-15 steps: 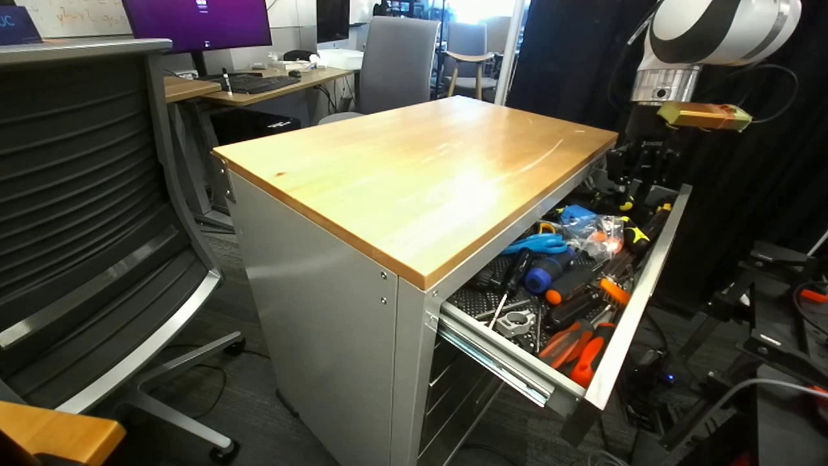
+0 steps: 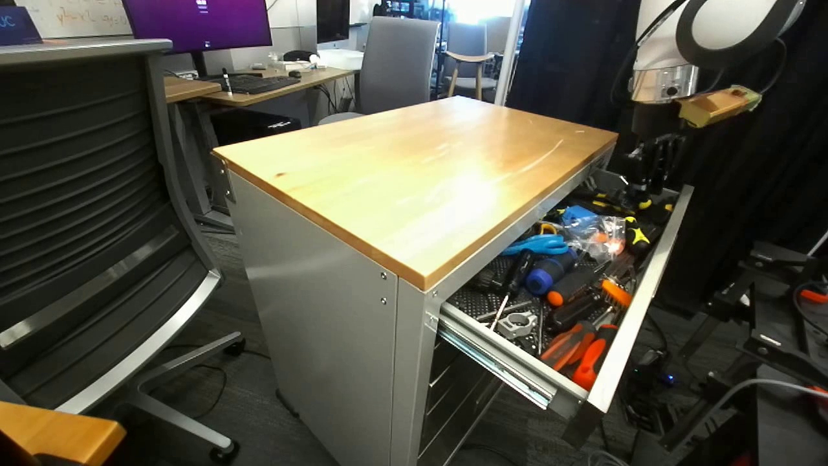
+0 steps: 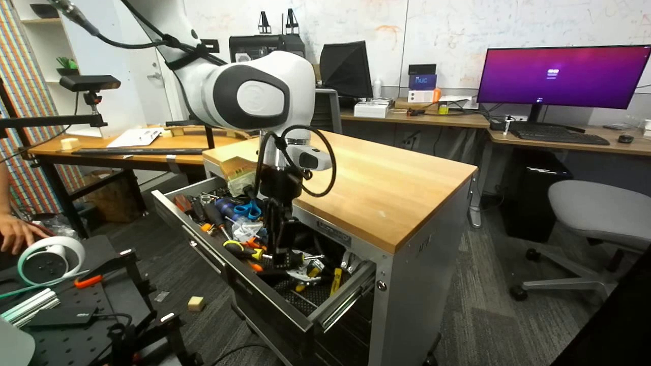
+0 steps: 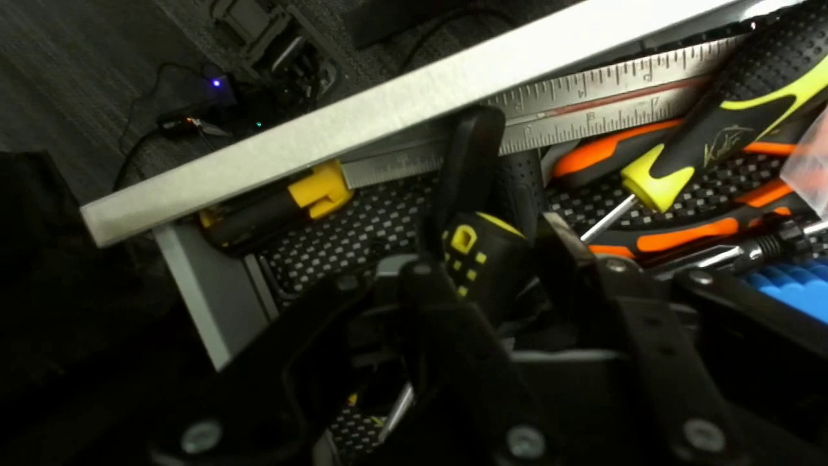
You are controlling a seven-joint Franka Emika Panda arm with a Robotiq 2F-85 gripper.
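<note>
My gripper is down in the open drawer (image 3: 235, 268), near its front wall at one end. In the wrist view its fingers are closed on a black tool handle (image 4: 489, 264) with yellow marks. The rest of that tool is hidden by the fingers and the clutter, so I cannot tell its kind or whether it is clear of the drawer floor. In exterior view 2 the gripper (image 3: 280, 253) points straight down among the tools. Exterior view 1 shows it dark against the black curtain.
A metal ruler (image 4: 613, 101) lies along the drawer's front wall (image 4: 310, 140). Beside the gripper are a yellow-and-black screwdriver (image 4: 667, 178), orange-handled pliers (image 4: 683, 233) and a yellow-and-black tool (image 4: 272, 206). The wooden cabinet top (image 2: 403, 178) above is bare.
In exterior view 1 the arm and gripper have shifted right, toward the drawer's front wall, and turned somewhat. The drawer front appears very slightly farther out.
</note>
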